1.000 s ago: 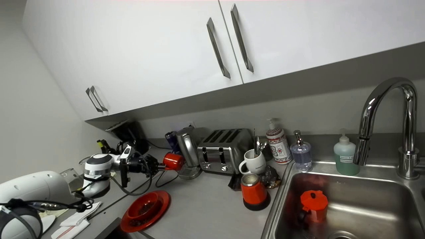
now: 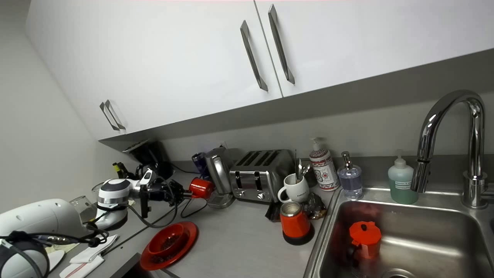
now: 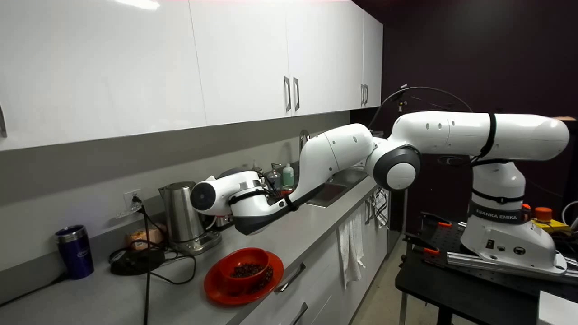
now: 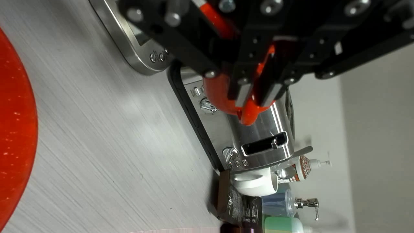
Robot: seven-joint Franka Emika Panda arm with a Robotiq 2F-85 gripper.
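Observation:
A red mug (image 2: 202,188) is held in the air near the kettle by my gripper (image 2: 187,192), out at the end of the arm. From the wrist, the gripper appears shut on the mug's handle (image 4: 249,114), and the round red body (image 4: 218,92) shows behind the fingers. Below and to one side, a red bowl (image 3: 249,269) sits on a red plate (image 3: 274,262) on the counter. Dark small pieces lie in the bowl, and some are on the plate. In exterior view 2 the arm hides my gripper.
A steel kettle (image 3: 183,211) and a toaster (image 2: 262,178) line the wall. Farther right stand a white mug (image 2: 295,189) with utensils, a red-orange container (image 2: 295,225) and the sink (image 2: 423,231) with a red moka pot (image 2: 366,236). Bare counter (image 2: 241,245) lies between plate and sink.

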